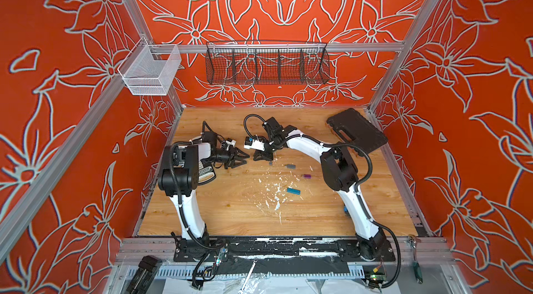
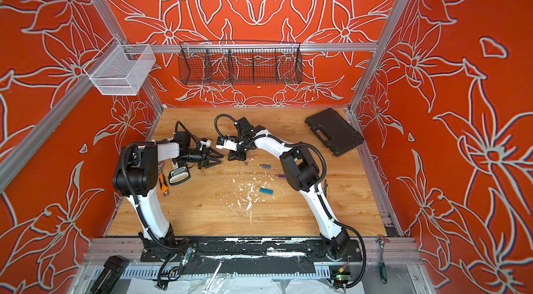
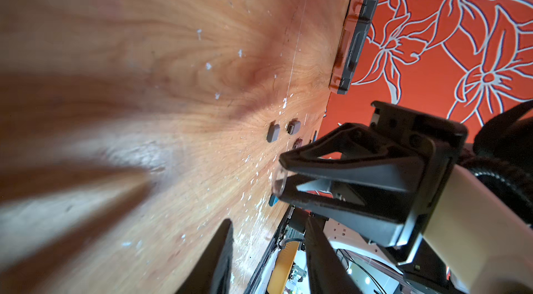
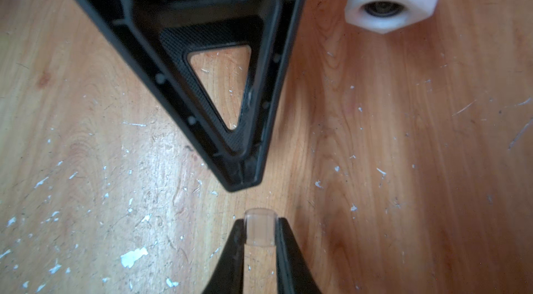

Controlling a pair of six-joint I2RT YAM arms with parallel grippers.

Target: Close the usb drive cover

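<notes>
My left gripper [image 1: 242, 158] is part open and empty at the centre left, facing my right gripper [image 1: 257, 156] a short gap away. In the right wrist view my right gripper is shut on a small translucent cap [image 4: 259, 221], held above the wood; in the left wrist view this cap [image 3: 279, 180] shows at its tips. Small drives lie on the table to the right: grey [image 1: 290, 166], purple [image 1: 306, 175] and blue [image 1: 293, 190]. A small piece [image 1: 270, 163] lies beside my right gripper.
A black case [image 1: 356, 130] lies at the back right. Tools [image 2: 163, 185] and a black-and-white item [image 2: 179, 175] lie by the left arm. The front middle of the table [image 1: 233, 210] is clear apart from white flakes.
</notes>
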